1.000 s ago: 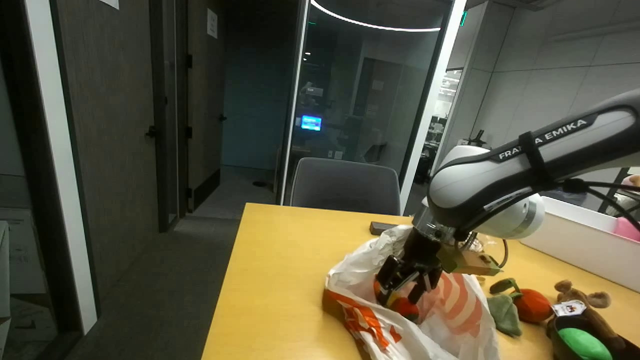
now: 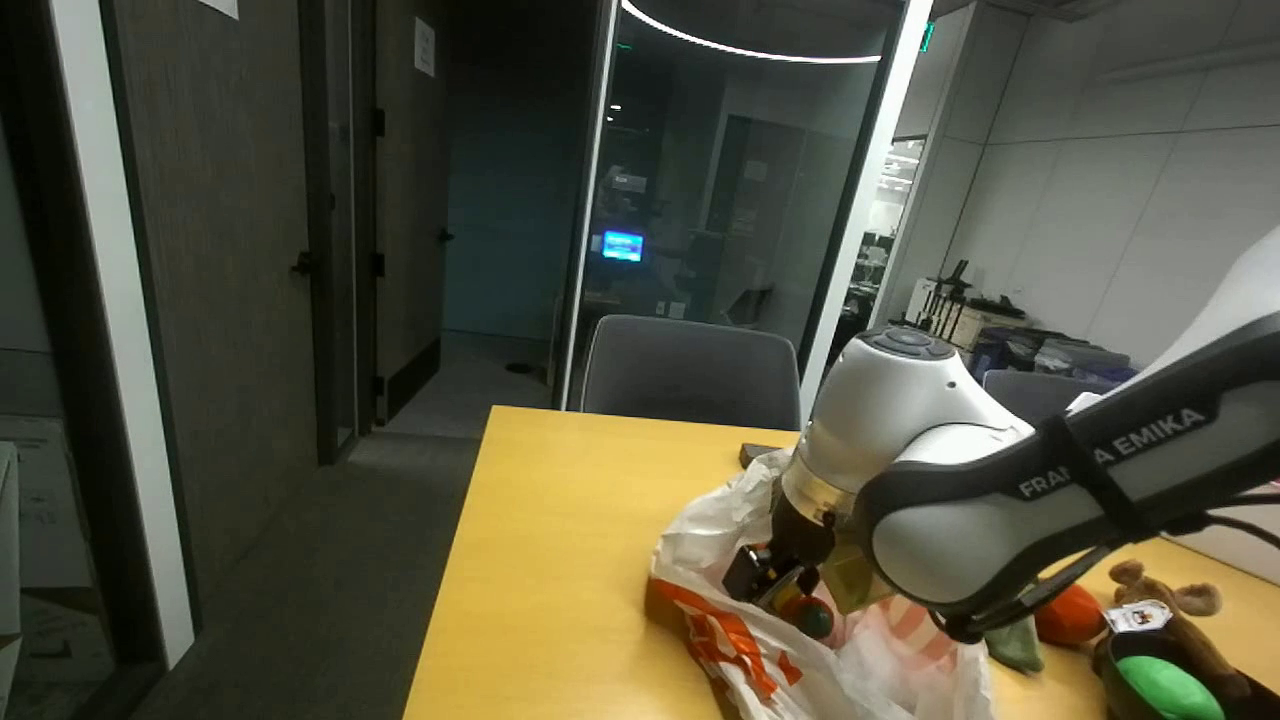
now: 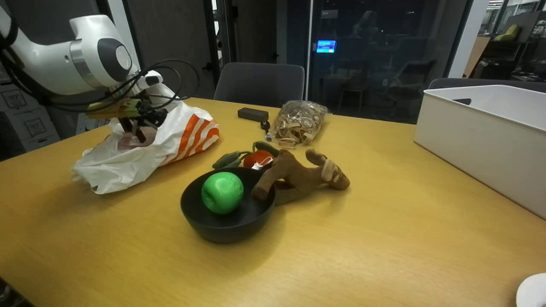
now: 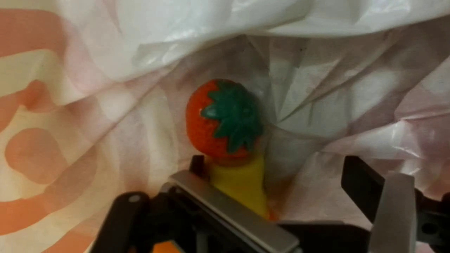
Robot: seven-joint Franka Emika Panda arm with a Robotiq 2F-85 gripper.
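In the wrist view a red toy strawberry (image 4: 202,122) with green leaves lies in a crumpled white and orange plastic bag (image 4: 312,92). A yellow piece (image 4: 236,181) is right below it, partly hidden by my left finger. My gripper is open, its fingers wide apart, with the strawberry just beyond the fingertips and nearer the left one. Nothing is clamped between them. From outside, the gripper (image 2: 780,576) is low in the mouth of the bag (image 2: 744,642), tilted.
A black bowl (image 3: 230,230) holds a green apple (image 3: 223,192). Against it lies a brown plush toy (image 3: 302,176), with a tomato-like item (image 3: 257,158) behind. A clear bag (image 3: 299,123), a dark box (image 3: 253,114) and a white bin (image 3: 486,138) stand farther off. The front table is clear.
The arm has swung and turned about over the bag, its wrist now leaning differently and the forearm nearer the camera. The gripper is still low at the bag's opening.
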